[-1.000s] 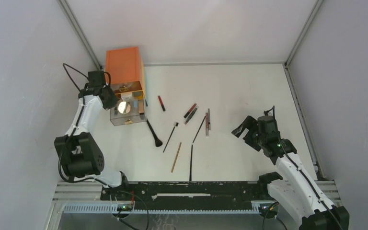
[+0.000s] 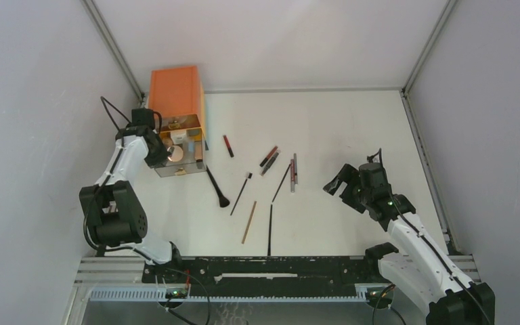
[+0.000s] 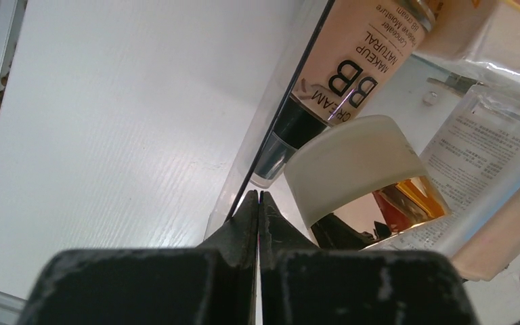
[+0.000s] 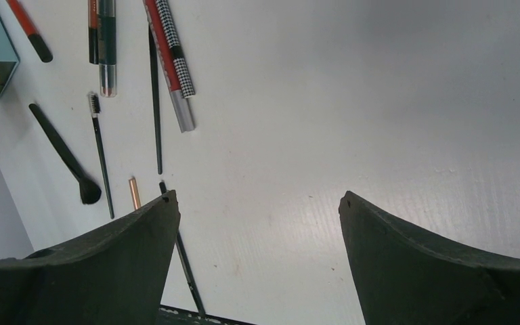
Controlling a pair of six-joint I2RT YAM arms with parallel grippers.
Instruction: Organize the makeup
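An orange organizer box (image 2: 175,88) stands at the back left with a clear drawer (image 2: 179,170) pulled out, holding a BB cream tube (image 3: 362,57), a clear bottle (image 3: 470,149) and a curved compact (image 3: 345,156). My left gripper is shut, nothing seen between its fingers, low at the drawer's wall beside the compact. My right gripper stands open and empty over the table's right side. Loose pencils (image 2: 268,156), a fluffy brush (image 2: 222,200), a spoolie brush (image 2: 240,195), a red-and-black pencil (image 2: 227,145) and several thin sticks (image 2: 249,222) lie on the table.
The right side of the white table (image 2: 338,122) is clear apart from my right arm. Walls with metal rails enclose the sides and back. A dark strip (image 2: 311,271) runs along the front edge.
My left gripper has shifted slightly down and to the right over the drawer since a second ago. The right arm moved slightly left earlier; the loose items lie unchanged.
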